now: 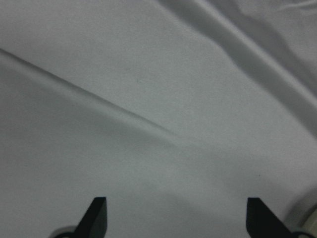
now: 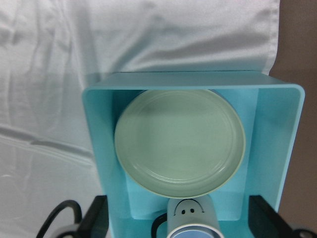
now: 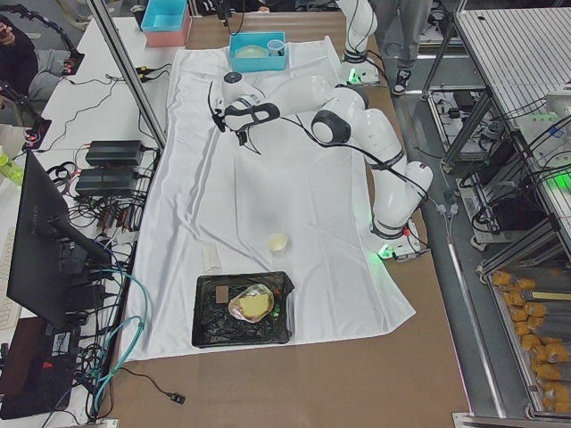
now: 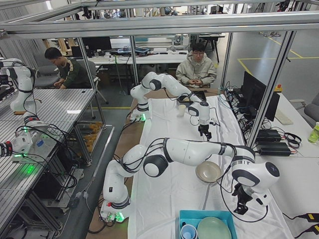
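In the right wrist view a blue bin (image 2: 287, 129) holds a green plate (image 2: 178, 139) and a smiley mug (image 2: 190, 213); my open right gripper is above it, its fingers apart. A beige dish (image 4: 208, 170) lies on the white cloth (image 3: 277, 178). Above the cloth beside that dish, my left gripper stands open, with only cloth between its fingers; the dish's edge shows at lower right in that view.
At the cloth's other end are a black tray (image 3: 205, 325) with food in foil, a pale cup (image 3: 277, 242) and a translucent item (image 3: 211, 259). Monitors and cables line one side; metal frame posts surround the table.
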